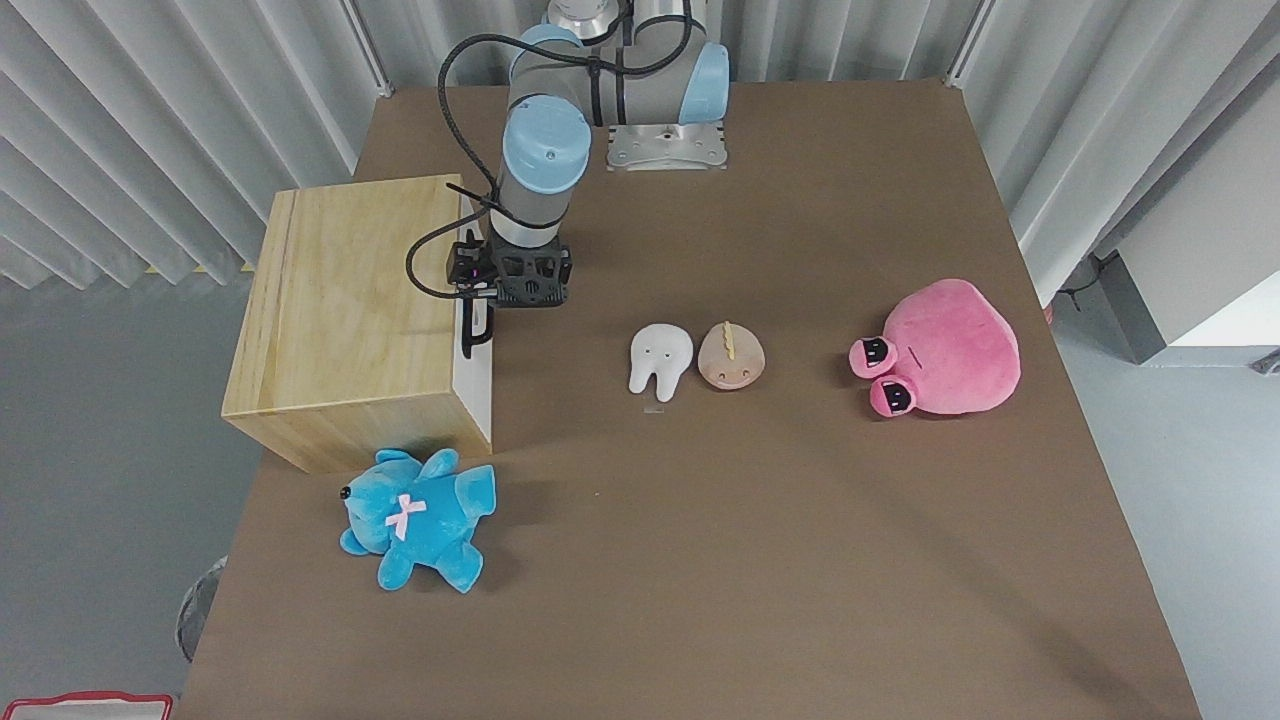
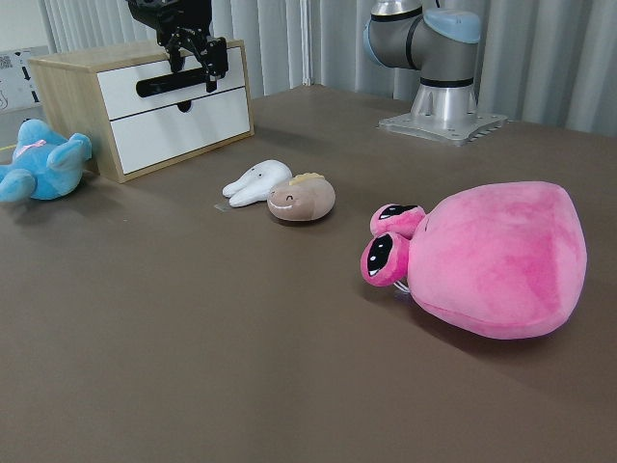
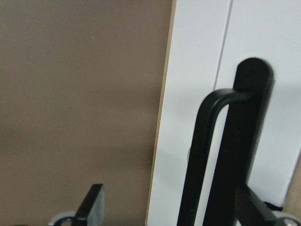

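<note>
My gripper is at the upper drawer of the wooden cabinet (image 1: 336,300), its fingertips standing apart at the bottom corners of the wrist view. One is over brown table; the other is at the black drawer handle (image 3: 197,160), which lies between them in that view. Both white drawer fronts (image 2: 183,129) are closed. In the front view the gripper body (image 1: 510,274) hides part of the handle. Whether the fingertips touch the handle cannot be told.
A blue bear (image 1: 420,516) lies by the cabinet's front end. A white tooth plush (image 1: 660,354) and a round beige plush (image 1: 732,366) lie mid-table, a pink plush (image 1: 948,354) at right. The table's near half (image 1: 768,600) is mostly clear.
</note>
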